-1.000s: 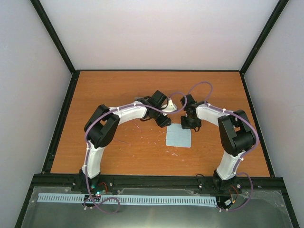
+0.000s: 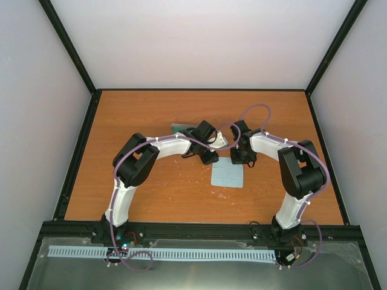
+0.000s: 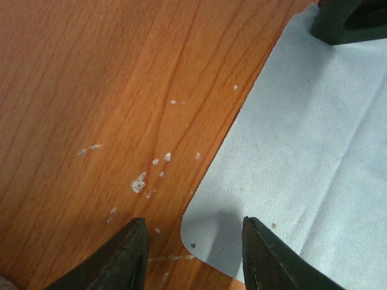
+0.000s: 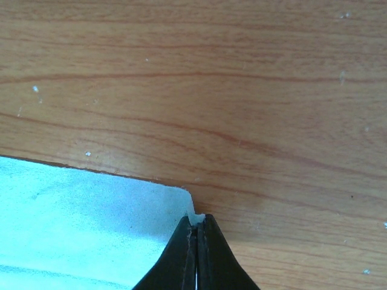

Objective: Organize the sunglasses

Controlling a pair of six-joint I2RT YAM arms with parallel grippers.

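Observation:
A pale blue-grey cloth (image 2: pixel 227 176) lies flat on the wooden table, between and just below the two grippers in the top view. My left gripper hangs over one rounded corner of the cloth (image 3: pixel 284 157), fingers apart, nothing held between them. My right gripper is shut on another corner of the cloth (image 4: pixel 84 223), which puckers at the fingertips. No sunglasses can be made out in these views.
A green object (image 2: pixel 180 127), partly hidden by the left arm, lies behind it on the table (image 2: pixel 139 109). A dark block shape shows at the upper right of the left wrist view. The table's front and sides are clear.
The left arm has shifted slightly to the right and toward the front, its gripper nearer the cloth. The right arm looks unmoved.

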